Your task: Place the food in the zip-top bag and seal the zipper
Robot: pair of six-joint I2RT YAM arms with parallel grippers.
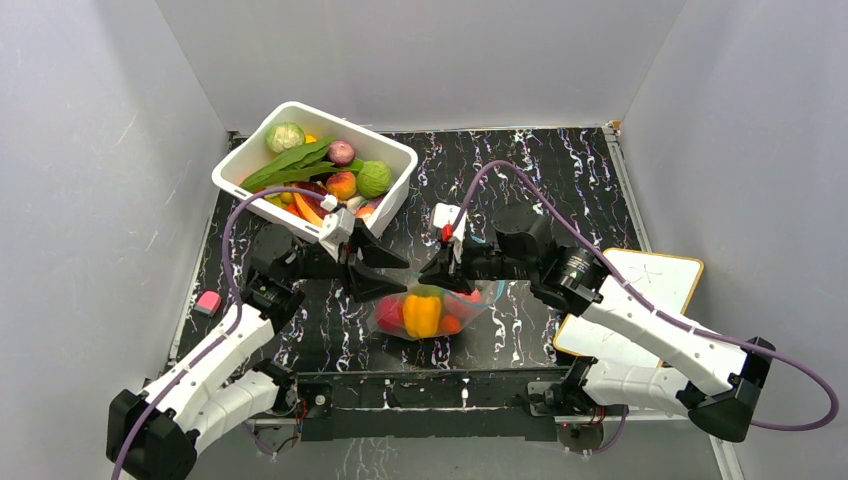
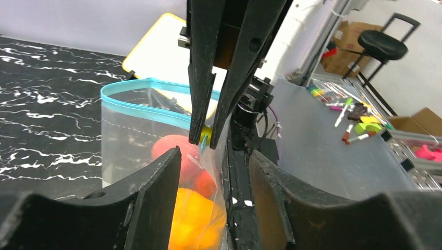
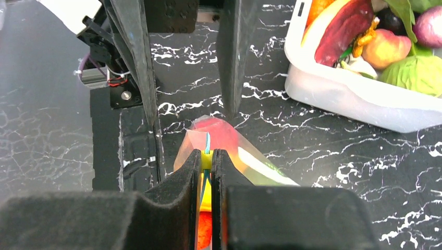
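Observation:
A clear zip top bag (image 1: 388, 328) with a blue zipper strip (image 2: 151, 112) sits at the front middle of the table. Inside it are a yellow pepper (image 1: 422, 315), a red item (image 1: 390, 311) and other round red or orange food. My right gripper is shut on the bag's zipper, a yellow tab showing between its fingertips. At the far end in the left wrist view, the strip still gapes into a loop. To the left of the held spot my left gripper (image 1: 391, 276) stands open, its fingers apart with nothing gripped between them.
A white bin (image 1: 399, 163) full of vegetables and fruit stands at the back left. On the right lies a whiteboard (image 1: 655, 280), partly under the right arm. A pink block (image 1: 208, 303) rests at the left edge. The back right of the table is clear.

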